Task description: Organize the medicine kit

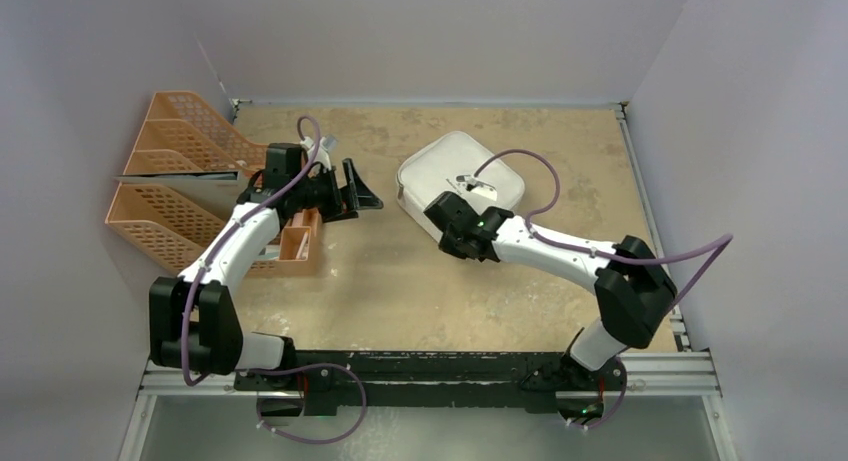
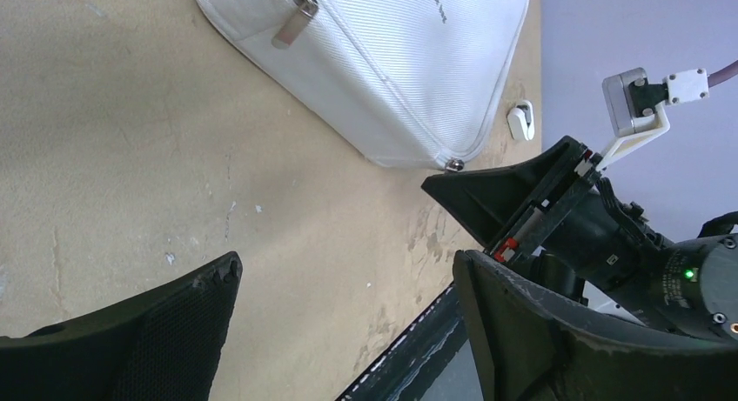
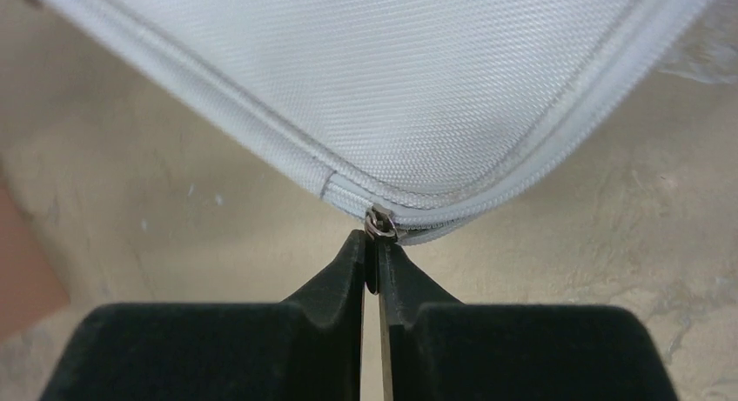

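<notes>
A white zipped case (image 1: 455, 161), seemingly the medicine kit, lies aslant on the table, its lid down. In the top view my right gripper (image 1: 445, 247) is at its front corner. The right wrist view shows my right gripper with its fingers nearly together and a metal zipper pull (image 3: 378, 223) between the tips. Another zipper pull (image 2: 296, 20) hangs at the case's left corner in the left wrist view. My left gripper (image 1: 362, 189) stands wide open to the left of the case, above bare table, with nothing between its fingers.
An orange-tan organizer (image 1: 160, 221) with several compartments fills the left side, partly hidden by the left arm. A small white clip-like item (image 2: 520, 121) lies beyond the case. Bare table (image 1: 385, 296) stretches in front of the case.
</notes>
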